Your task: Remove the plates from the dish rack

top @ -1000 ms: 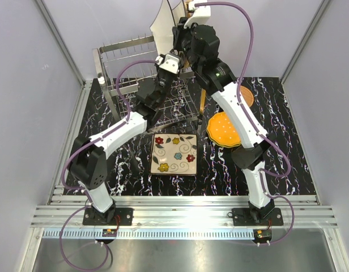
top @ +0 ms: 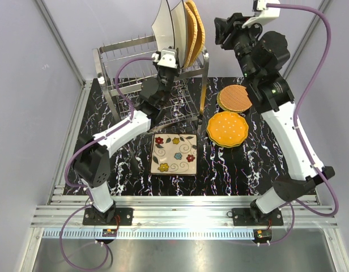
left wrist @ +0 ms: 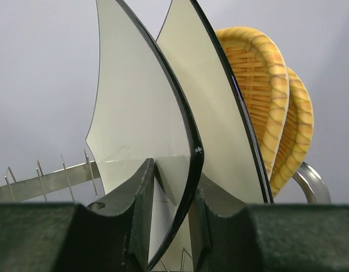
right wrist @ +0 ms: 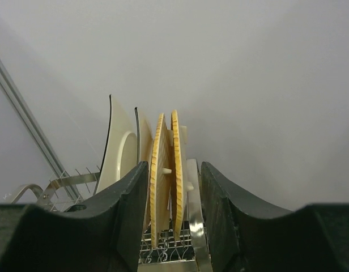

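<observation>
A white square plate (left wrist: 135, 96) with a dark rim stands upright in the dish rack (top: 95, 68); my left gripper has its fingers around that rim's lower edge, whether clamped I cannot tell. A second white plate and two yellow woven plates stand behind it, also seen as upright plates (right wrist: 157, 181) in the right wrist view. My right gripper is to the right of the rack, higher up, its fingers apart with empty space between them.
A floral square plate (top: 173, 154), a yellow round plate (top: 227, 129) and an orange plate (top: 235, 97) lie on the black marble counter. The counter's left part is clear beside the rack.
My right arm has swung right, away from the upright plates, to over the counter's right side. My left arm has barely moved.
</observation>
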